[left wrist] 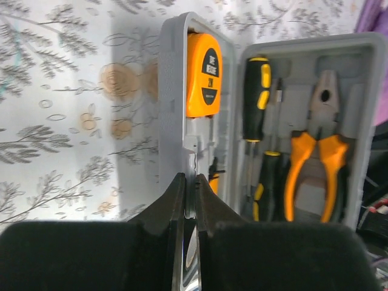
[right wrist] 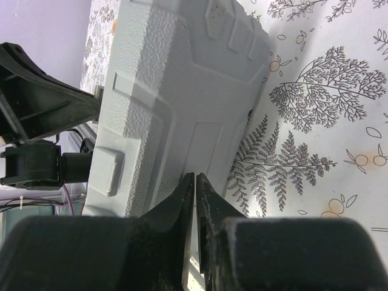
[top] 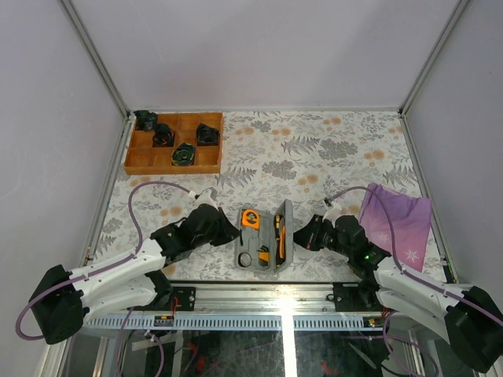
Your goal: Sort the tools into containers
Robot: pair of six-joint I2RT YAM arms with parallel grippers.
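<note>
The grey tool case (top: pixel 267 255) stands partly folded at front centre, its halves tilted toward each other. It holds a tape measure (left wrist: pixel 202 73), screwdrivers (left wrist: pixel 253 97) and orange pliers (left wrist: pixel 333 163). My left gripper (top: pixel 234 234) is shut on the case's left rim, seen close in the left wrist view (left wrist: pixel 190 200). My right gripper (top: pixel 301 237) is shut against the other half's outer face; its grey shell (right wrist: pixel 157 103) fills much of the right wrist view.
A wooden compartment box (top: pixel 211 165) with dark bundles sits back left. A purple cloth (top: pixel 397 224) lies at the right. The back centre and right of the table are clear.
</note>
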